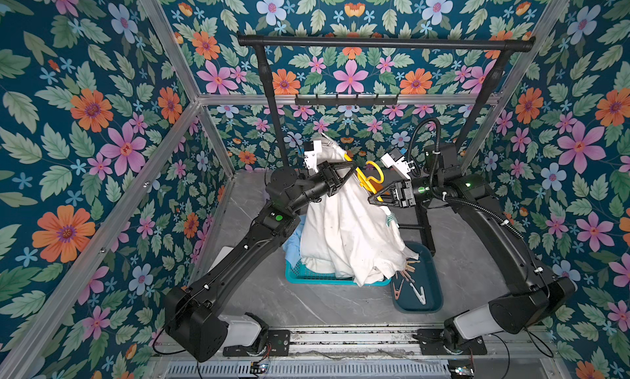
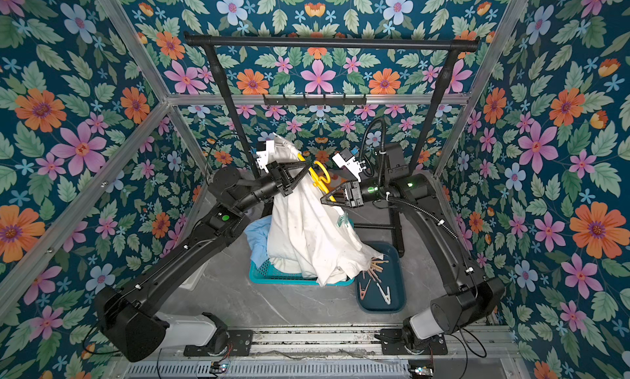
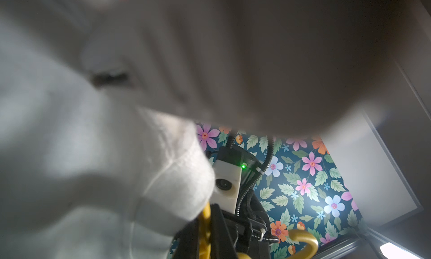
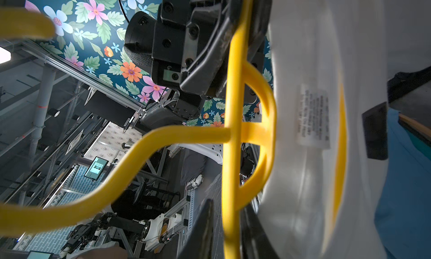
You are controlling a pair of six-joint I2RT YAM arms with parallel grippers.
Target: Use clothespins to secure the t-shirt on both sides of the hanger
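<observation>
A white T-shirt (image 1: 347, 241) hangs over the teal basket, with a yellow hanger (image 2: 321, 177) at its top. My left gripper (image 1: 344, 174) is shut at the hanger's upper bar and shirt; what is between its fingers is hard to tell. My right gripper (image 1: 380, 196) is around the hanger's lower bar, which runs between its fingers in the right wrist view; whether they grip it is unclear. Clothespins (image 2: 384, 293) lie in a dark tray at the front right.
A teal basket (image 1: 308, 276) holds blue cloth (image 2: 258, 234). A black rack (image 1: 387, 43) stands behind. The grey table is otherwise clear at the right.
</observation>
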